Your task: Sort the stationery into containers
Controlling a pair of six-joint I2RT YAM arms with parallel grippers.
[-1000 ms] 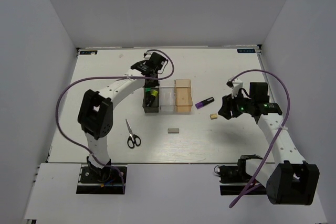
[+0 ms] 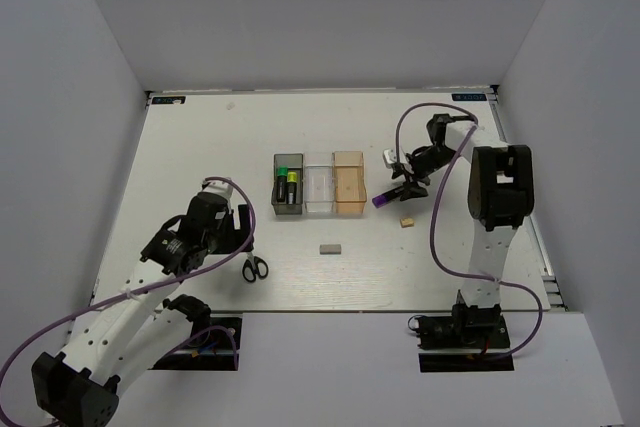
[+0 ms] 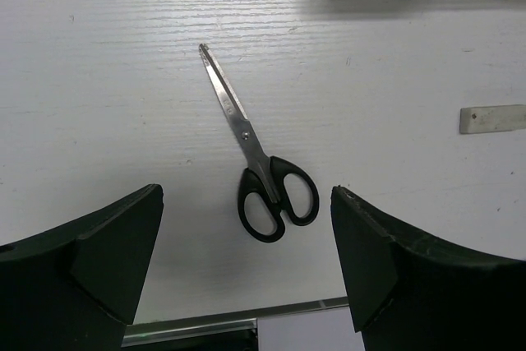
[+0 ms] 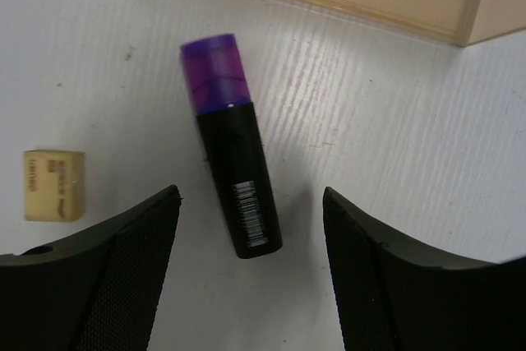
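A marker with a purple cap (image 4: pixel 216 76) and black body lies on the table in the right wrist view. My right gripper is open above its black end, a finger to either side and neither touching it. Black-handled scissors (image 3: pixel 256 162) rest on the table in the left wrist view. Over their handles hangs my left gripper, open and empty. Centrally, three containers stand in a row: a dark one (image 2: pixel 288 209) with a green-capped and a yellow-capped marker inside, a clear one (image 2: pixel 319 187), and an orange one (image 2: pixel 349 187); the last two look empty.
A small tan block (image 4: pixel 54 187) sits close to the purple-capped marker. A grey eraser-like bar (image 2: pixel 330 249) lies in front of the containers. The table's back left and front middle are clear.
My left arm came from the dark container to the scissors, leaving the yellow-capped marker lying in it. My right arm moved up and left, over the purple-capped marker.
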